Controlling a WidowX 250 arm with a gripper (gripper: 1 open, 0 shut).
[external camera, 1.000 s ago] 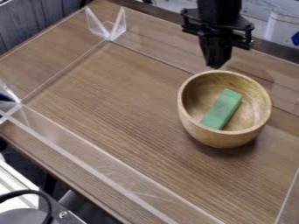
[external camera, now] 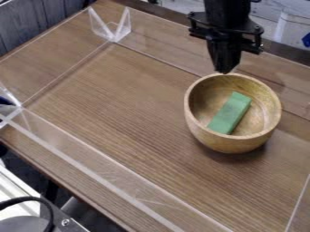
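A wooden bowl [external camera: 255, 131] stands on the right half of the table, with a green block [external camera: 229, 114] lying inside it. My black gripper [external camera: 222, 68] hangs just above and behind the bowl's far rim, pointing down, shut with nothing visible between its fingers.
The wooden table [external camera: 97, 91] is clear across its left and front. Clear plastic edging runs along the left and back. At the lower left corner sit a grey metal part and a black cable.
My gripper has edged very slightly downward and to the right. The bowl and block have not moved.
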